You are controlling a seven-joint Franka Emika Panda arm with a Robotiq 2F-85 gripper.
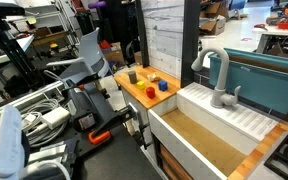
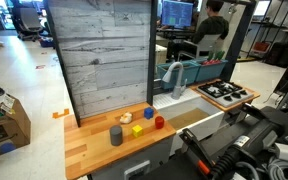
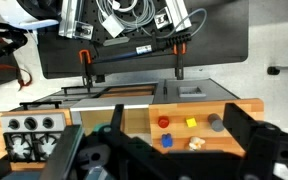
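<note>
My gripper is open in the wrist view, its dark fingers spread to either side of the lower frame with nothing between them. Beneath it, a toy kitchen's wooden counter carries several small items. A red piece (image 2: 159, 122) lies near the front edge by the sink, with a blue block (image 2: 148, 113) behind it. Left of the red piece are a yellow block (image 2: 137, 130) and a grey cylinder (image 2: 116, 136). A pale, partly yellow item (image 2: 127, 118) rests behind the yellow block. All stand apart from the gripper.
Right of the items are an empty-looking sink (image 1: 199, 138), a tall white faucet (image 1: 222, 80) and a stove (image 2: 227, 94). A white plank wall (image 2: 112, 55) rises behind the counter. Cables (image 3: 129, 15) lie on the black table (image 3: 224, 60) in front.
</note>
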